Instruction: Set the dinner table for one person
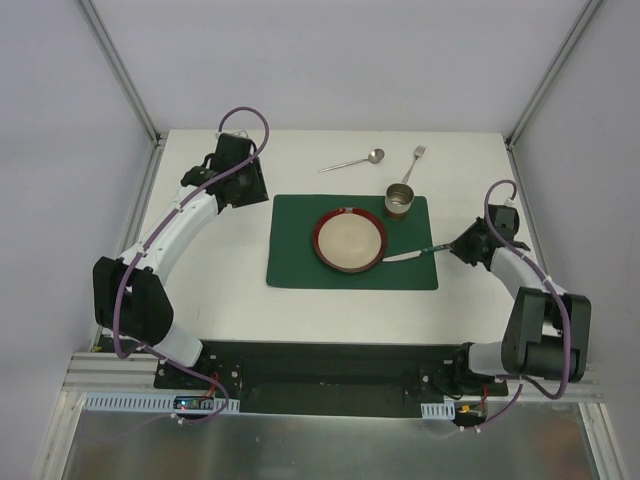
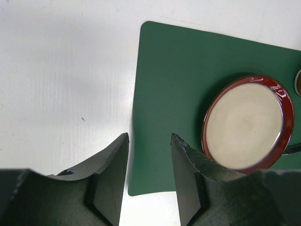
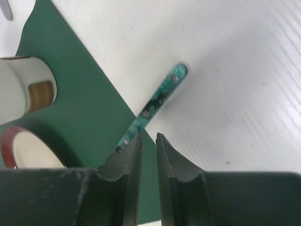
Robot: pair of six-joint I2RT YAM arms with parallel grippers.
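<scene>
The red-rimmed plate (image 1: 349, 240) with a cream centre rests on the green placemat (image 1: 300, 275). To its right lies the knife (image 1: 405, 257), its blade tip close to the plate's rim and its green handle (image 3: 160, 98) reaching past the mat's right edge. My right gripper (image 1: 455, 251) is near the handle's end, part open; between its fingertips only mat and table show. A metal cup (image 1: 398, 203) stands at the mat's upper right. Behind the mat are a spoon (image 1: 374, 156) and a fork (image 1: 416, 158). My left gripper hangs open and empty by the mat's left edge.
White table (image 1: 330, 316) is clear in front of the mat and to its left. The cup stands close to the fork's handle end. Walls bound the table at the sides and back.
</scene>
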